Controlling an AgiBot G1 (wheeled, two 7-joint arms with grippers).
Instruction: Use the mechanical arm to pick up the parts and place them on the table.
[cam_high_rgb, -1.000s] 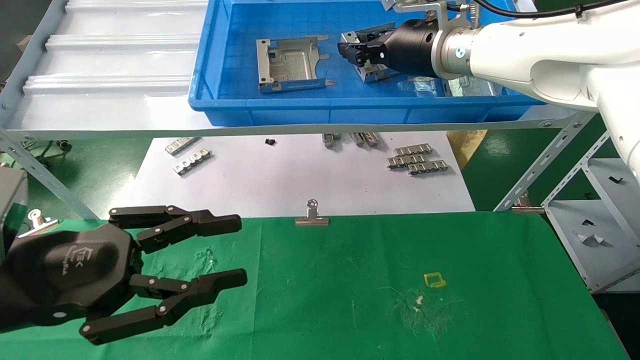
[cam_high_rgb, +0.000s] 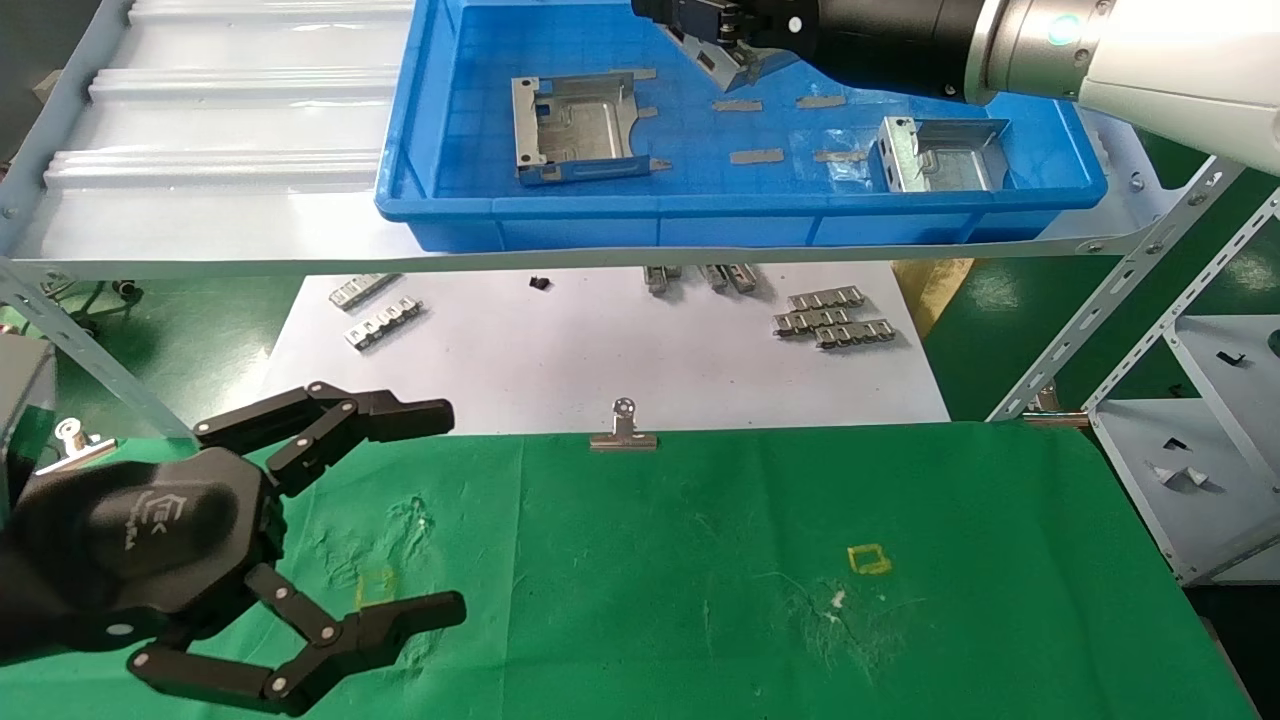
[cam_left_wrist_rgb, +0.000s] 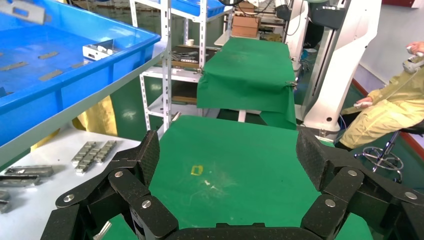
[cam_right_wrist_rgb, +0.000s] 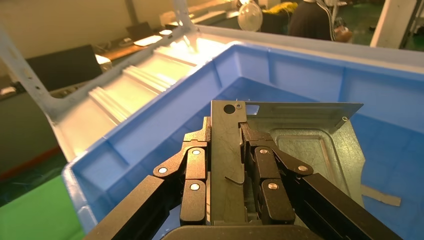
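A shallow silver sheet-metal housing (cam_right_wrist_rgb: 227, 115) is gripped by my right gripper. The fingers close on its upright side flange, one on each side, and the tray part extends to the right. In the high view this housing (cam_high_rgb: 726, 66) is tilted over the blue bin (cam_high_rgb: 636, 234), its far part hidden by the arm and cut off by the frame's top. A similar housing (cam_high_rgb: 576, 120) lies in the bin's left half. Another one (cam_high_rgb: 948, 154) rests at the bin's right end. My left gripper (cam_high_rgb: 459, 514) stands wide open over the green table (cam_high_rgb: 672, 564), empty.
Below the bin, small metal connector strips (cam_high_rgb: 818, 318) lie on a white surface (cam_high_rgb: 576, 360). A clip (cam_high_rgb: 624, 428) sits at the green cloth's edge. Most of the cloth is clear. A metal rack post (cam_high_rgb: 1116, 288) stands at the right.
The housing in the right fingers has lifted and tilted. The right arm has moved up toward the frame's top. The left fingers have spread wider.
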